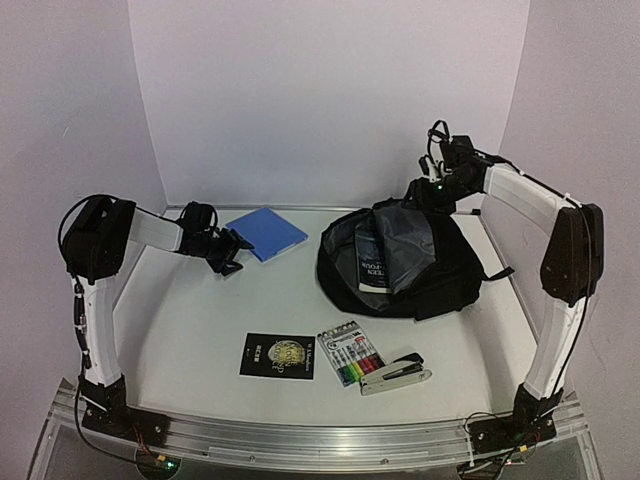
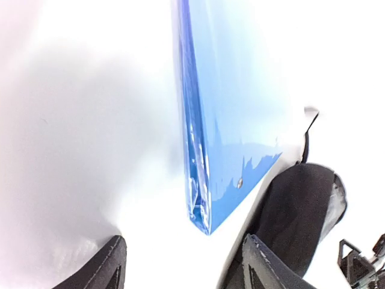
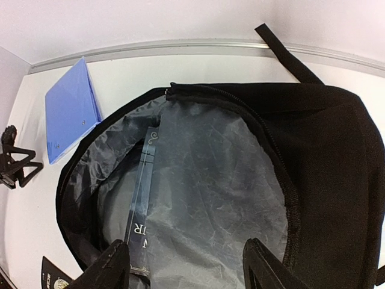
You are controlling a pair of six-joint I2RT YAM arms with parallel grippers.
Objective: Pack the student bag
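The black bag (image 1: 447, 282) lies with its grey-lined mouth spread, and a dark book (image 1: 371, 258) rests inside, partly behind the lining (image 3: 210, 180). Left of the bag, a blue folder (image 1: 266, 234) is flat on the table. My left gripper (image 1: 243, 255) is open at the folder's near left side, its fingers (image 2: 111, 265) apart and empty. Over the bag's far edge is my right gripper, open, with the lining beyond its spread fingers (image 3: 114, 265). A black book (image 1: 260, 358), a pack of coloured markers (image 1: 350, 352) and a stapler (image 1: 396, 374) lie in front.
A strap (image 1: 498, 274) sticks out at the bag's right. The left and front left of the white table (image 1: 190, 330) are clear. Walls (image 1: 330, 100) close off the back and sides.
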